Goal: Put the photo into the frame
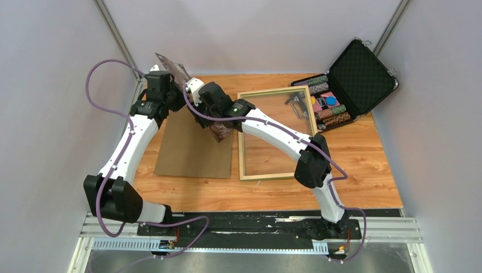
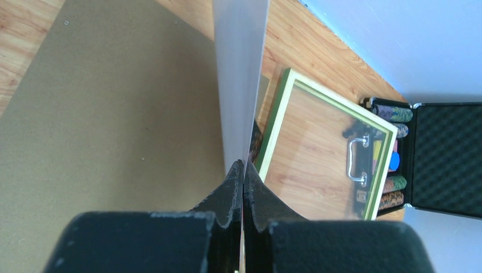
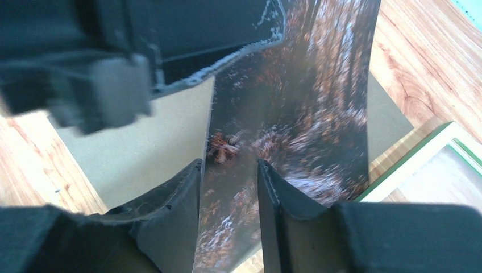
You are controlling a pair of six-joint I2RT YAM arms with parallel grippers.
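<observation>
The dark brown photo [image 1: 220, 132] is held up on a slant above the brown backing board [image 1: 193, 153]; much of it is hidden by the grippers in the top view. My left gripper is shut on the photo's edge, and the pale back of the photo [image 2: 239, 74] rises from its fingertips. In the right wrist view, my right gripper is part open, its fingers apart, with the printed face of the photo [image 3: 295, 114] filling the gap. Whether either right finger touches it I cannot tell. The wooden frame [image 1: 241, 153] lies flat, right of the board.
An open black case [image 1: 364, 77] with several rolls and small items stands at the back right, against the frame's far corner. Both grippers are close together over the board. Bare wooden table [image 1: 364, 170] lies to the right of the frame.
</observation>
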